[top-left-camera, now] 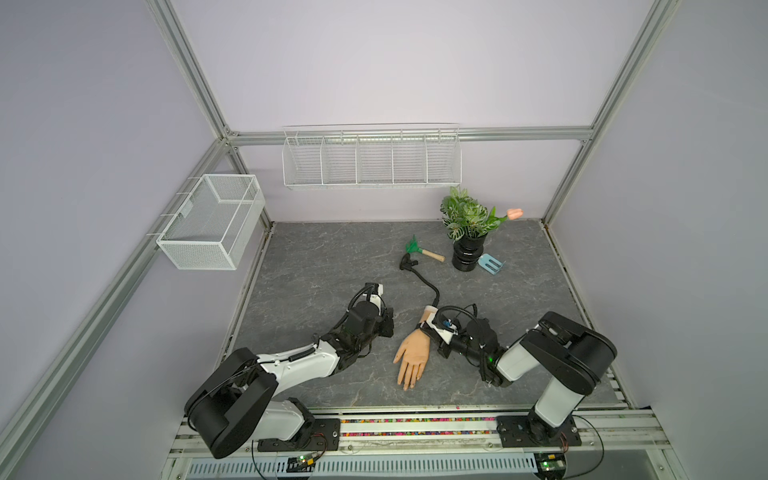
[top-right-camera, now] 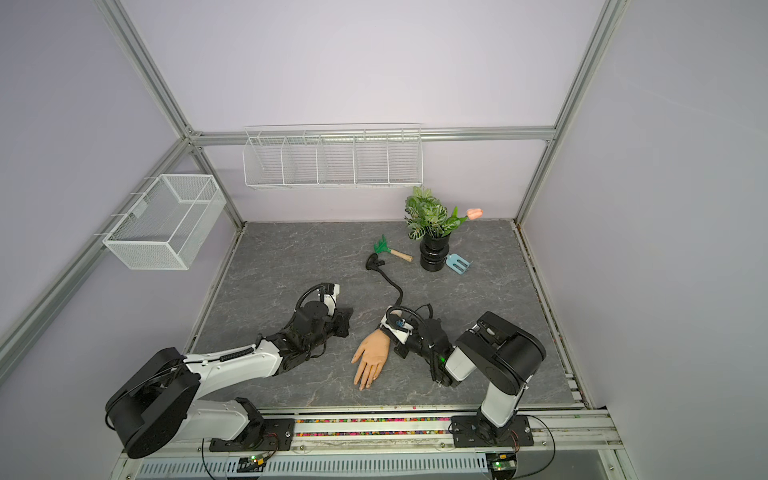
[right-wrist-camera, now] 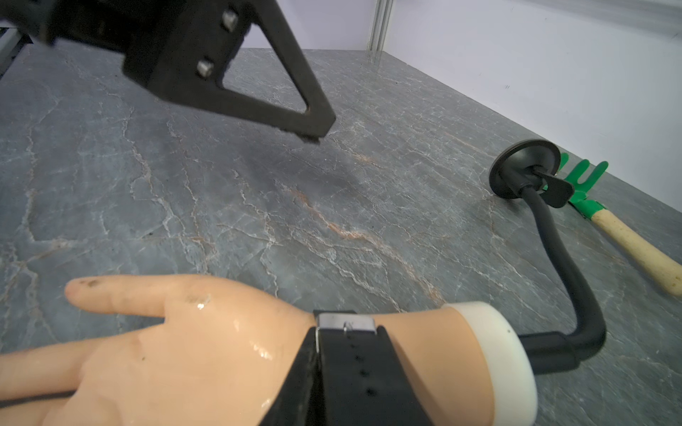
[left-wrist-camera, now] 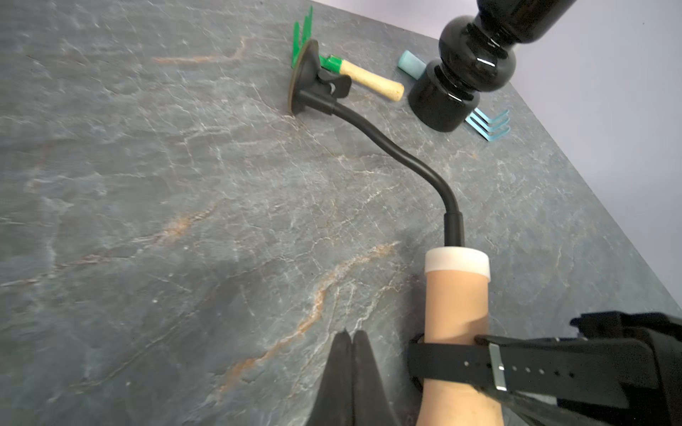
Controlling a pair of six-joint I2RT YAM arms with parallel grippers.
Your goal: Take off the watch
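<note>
A black watch strap (left-wrist-camera: 454, 360) goes round the wrist of the flesh-coloured model hand (top-left-camera: 413, 352), which lies palm up. Its silver buckle (right-wrist-camera: 346, 323) faces upward, and a length of strap with holes runs from it toward my right gripper. The right gripper's fingertips are at the strap beside the buckle, but the strap covers much of them, so their grip is unclear. My left gripper is shut with nothing between its fingers, above the table to the left of the wrist. The watch face is hidden.
A black bendy stem (left-wrist-camera: 398, 152) with a suction cup (left-wrist-camera: 307, 78) extends from the wrist end. Behind stand a black vase (top-left-camera: 465, 254) with plants, a green rake (top-left-camera: 413, 246) and a blue fork (top-left-camera: 490, 263). Left of the stem the table is bare.
</note>
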